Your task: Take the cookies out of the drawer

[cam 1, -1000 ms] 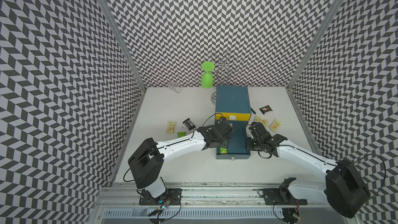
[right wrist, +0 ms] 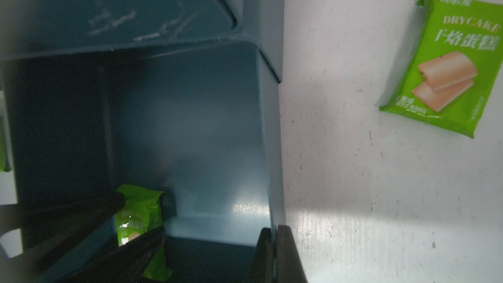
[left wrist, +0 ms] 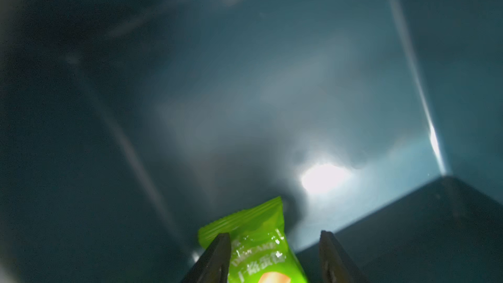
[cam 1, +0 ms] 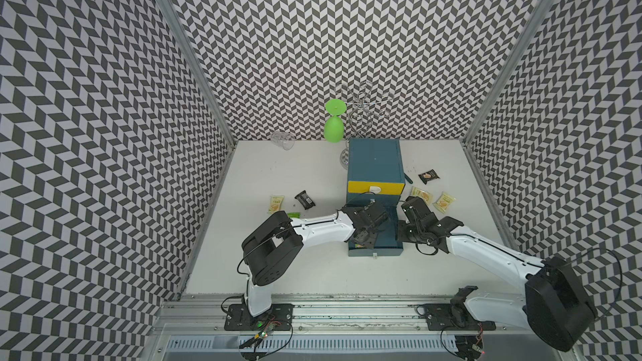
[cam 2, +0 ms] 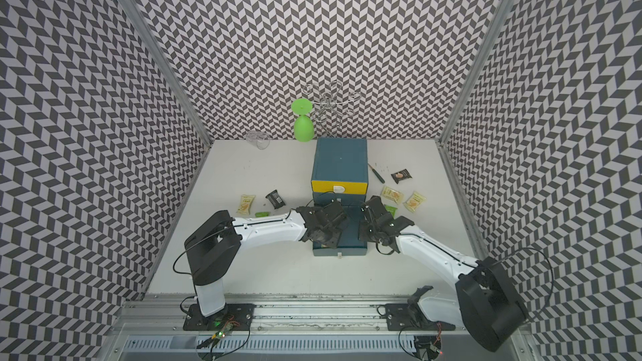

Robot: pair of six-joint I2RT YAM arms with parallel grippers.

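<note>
The blue drawer (cam 1: 389, 252) is pulled out below the cabinet (cam 1: 374, 157). A green cookie packet lies inside it, also seen in the right wrist view as a green packet (right wrist: 133, 215). My left gripper is down in the drawer, part open, one finger either side of the packet's end; in the right wrist view its dark fingers reach over the packet. My right gripper is shut at the drawer's right wall, with at most that thin rim at its fingertips.
A green DRYCAKE packet (right wrist: 450, 63) lies right of the drawer. Pale packets (cam 1: 444, 202) and dark ones (cam 1: 305, 199) are on the table, with a knife beside the cabinet. The front of the table is clear.
My left arm has moved rightward and down into the drawer over the packet. The right arm has not visibly moved.
</note>
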